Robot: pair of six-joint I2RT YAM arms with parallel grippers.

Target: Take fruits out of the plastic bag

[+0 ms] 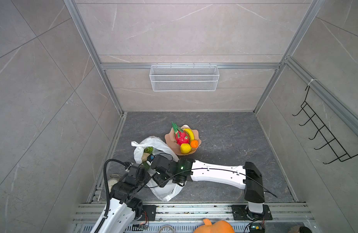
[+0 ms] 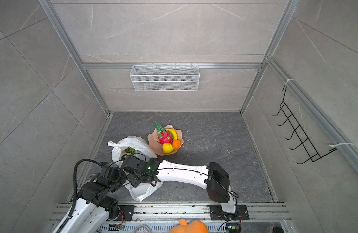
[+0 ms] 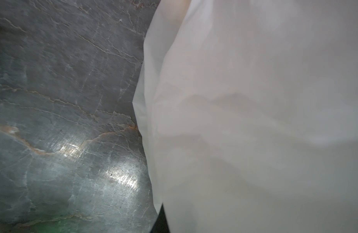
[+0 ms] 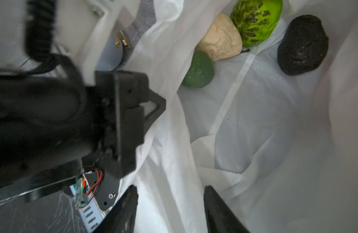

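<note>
The white plastic bag [image 1: 170, 192] lies open on the left of the table. Inside it, the right wrist view shows a mottled green fruit [image 4: 258, 23], a beige one [image 4: 221, 38], a dark green one [image 4: 199, 69] and a dark avocado-like one [image 4: 303, 45]. Over the bag's opening my right gripper has its fingers apart, with bag plastic behind the gap and no fruit between. My left gripper is shut at the bag's rim; whether it pinches the plastic I cannot tell. Bag plastic fills most of the left wrist view.
Behind the bag a tan scalloped dish [image 1: 169, 141] bears a dragon fruit [image 1: 181, 137], banana [image 1: 189, 133], orange [image 1: 194, 143] and lemon [image 1: 185, 148]. The table's right side [image 1: 233, 136] is free. An orange pumpkin-shaped object [image 1: 214, 227] sits beyond the front edge.
</note>
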